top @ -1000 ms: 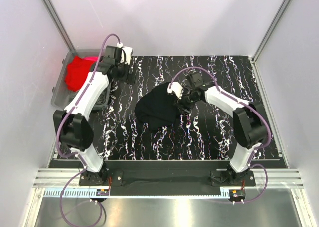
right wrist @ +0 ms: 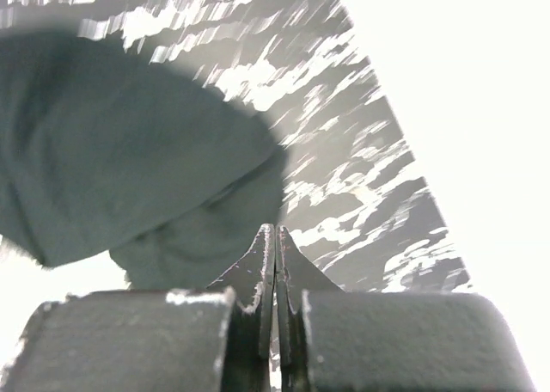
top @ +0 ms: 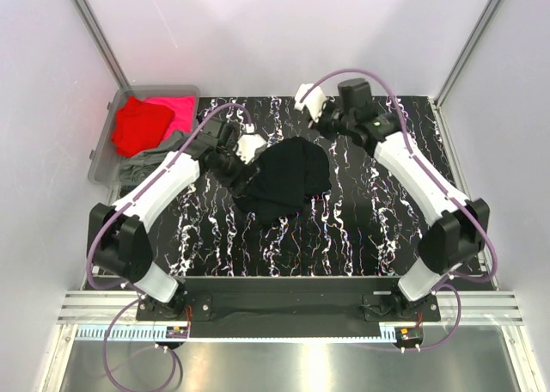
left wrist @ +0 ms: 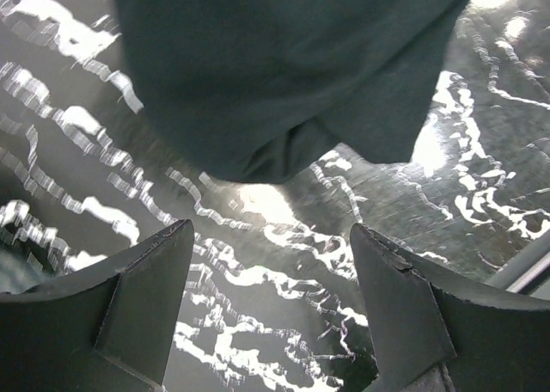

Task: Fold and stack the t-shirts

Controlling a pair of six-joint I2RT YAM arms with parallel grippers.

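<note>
A black T-shirt lies crumpled in the middle of the table; it also fills the top of the left wrist view and the left of the right wrist view. My left gripper is over the shirt's left part, its fingers apart with nothing between them. My right gripper is raised above the back right of the shirt, shut with nothing showing between its fingertips.
A grey bin at the back left holds red, pink and grey-green cloth. The table's right side and front are clear of cloth.
My left gripper has moved down and right from beside the bin to over the shirt. My right gripper has lifted back and away from the shirt.
</note>
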